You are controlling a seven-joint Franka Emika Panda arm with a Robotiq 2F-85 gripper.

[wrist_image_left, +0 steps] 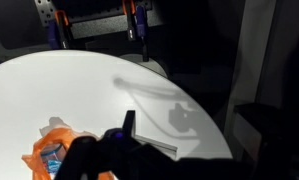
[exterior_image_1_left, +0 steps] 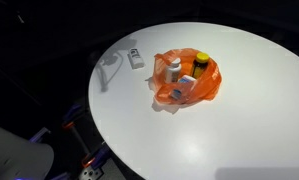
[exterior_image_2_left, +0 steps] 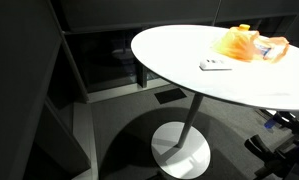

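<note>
An open orange plastic bag (exterior_image_1_left: pixel 208 87) rests on the white round table (exterior_image_1_left: pixel 229 130). Inside it are a white bottle (exterior_image_1_left: pixel 173 71), a dark amber bottle with a yellow cap (exterior_image_1_left: pixel 200 64) and a small pale blue-and-white packet (exterior_image_1_left: pixel 183 88). Apart from the bag lies a small white device or box (exterior_image_1_left: pixel 136 58), near the table's edge. My gripper shows as a dark silhouette at the bottom of the wrist view, above the table between bag and white device. Whether its fingers are apart is too dark to make out.
Much of the table is bare. Its rounded edge drops to a dark floor, with a round white base (exterior_image_2_left: pixel 180 150) below. A metal frame with orange and blue clamps (wrist_image_left: pixel 99 24) stands by the edge. A dark partition (exterior_image_2_left: pixel 29 90) is nearby.
</note>
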